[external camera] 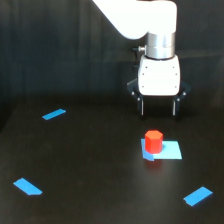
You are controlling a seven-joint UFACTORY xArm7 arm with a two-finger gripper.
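A small red block [153,142] with angled sides stands on the left part of a light-blue square [172,150], right of the middle of the dark table. Above and behind the block, my gripper [159,107] points downward from the white arm. Its dark fingers are spread wide, and only empty space shows between them. Clear room separates the fingertips from the block.
Strips of blue tape lie at the back left [54,114], the front left [27,187] and the front right [198,196]. A bit of darker blue [147,156] shows by the block's base. Otherwise the table is bare.
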